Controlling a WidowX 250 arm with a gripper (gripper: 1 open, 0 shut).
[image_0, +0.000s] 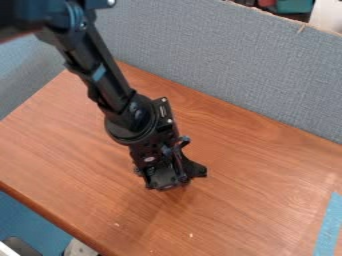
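Observation:
The black robot arm reaches down from the upper left to the middle of a wooden table. Its gripper is low over the tabletop, fingers pointing down. From this angle the fingertips are dark and overlapping, so whether anything lies between them cannot be seen. No separate object shows clearly at the gripper.
A grey padded panel runs along the back of the table. A blue tape strip lies at the right edge. Dark and white items sit off the table at the lower left. The tabletop around the gripper is clear.

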